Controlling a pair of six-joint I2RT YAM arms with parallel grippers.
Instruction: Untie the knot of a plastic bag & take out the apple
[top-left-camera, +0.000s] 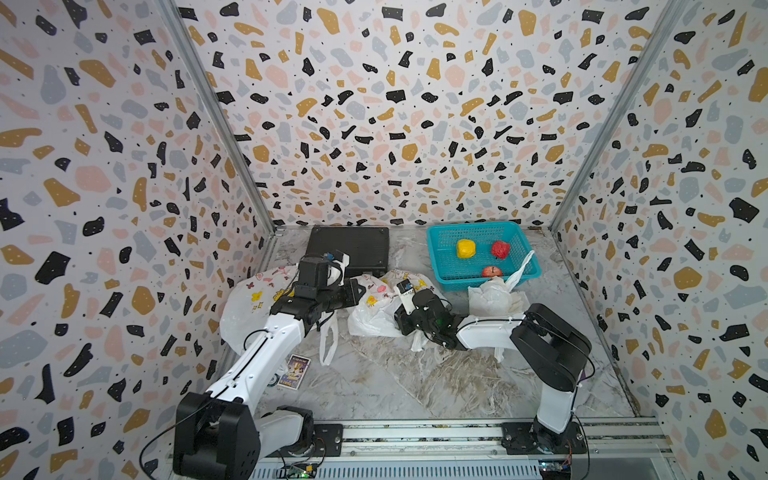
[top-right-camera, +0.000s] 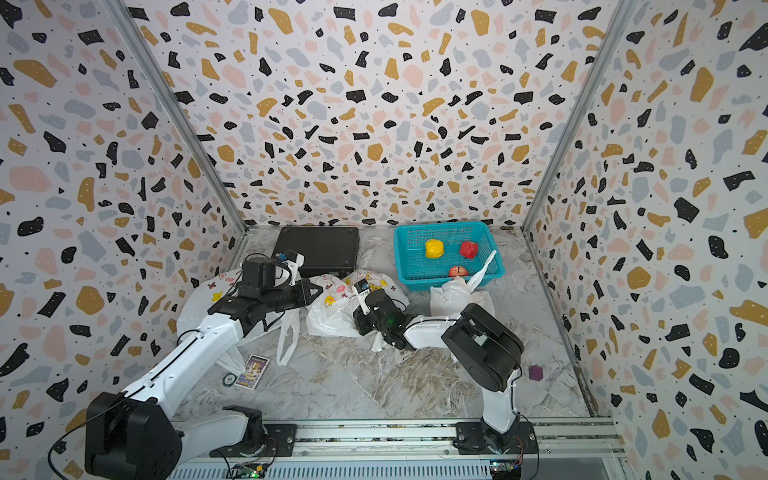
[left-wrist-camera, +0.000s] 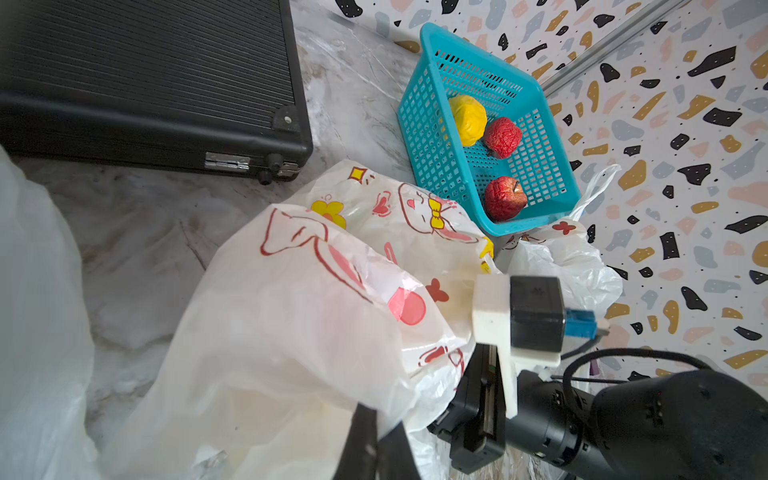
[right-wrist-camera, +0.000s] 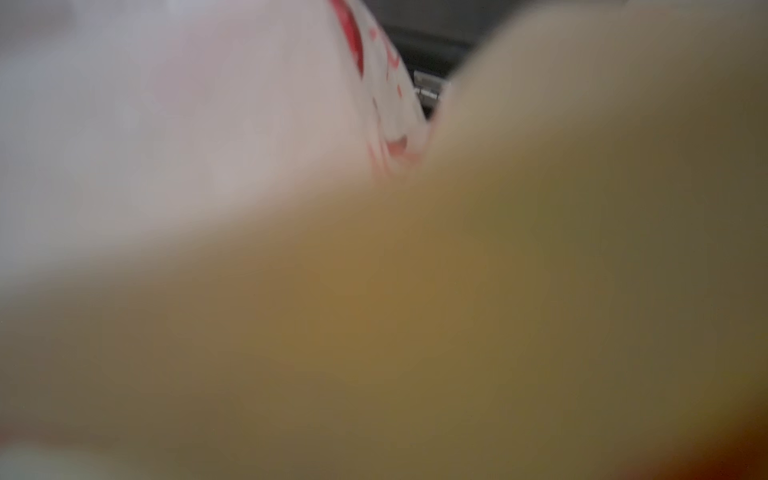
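A white plastic bag (left-wrist-camera: 320, 304) with printed cartoon figures lies spread at the table's middle, its mouth side toward the arms. My left gripper is shut on its thin plastic, which runs down between the fingertips. At the bag's right front, my right gripper (top-left-camera: 402, 321) is pressed against or into the plastic. Its fingers are hidden, and blurred bag film covers most of the right wrist view, with an orange-red patch in the lower right corner. No apple can be made out inside this bag. A red apple-like fruit (left-wrist-camera: 505, 198) sits in the teal basket.
The teal basket (top-left-camera: 436, 260) at the back right also holds a yellow ball (top-left-camera: 465, 249) and a red ball (top-left-camera: 500, 249). Another white bag (top-left-camera: 489, 300) stands before it. A black case (top-left-camera: 352, 244) lies at back left, with more white plastic (top-left-camera: 248, 316) near it. The front middle is clear.
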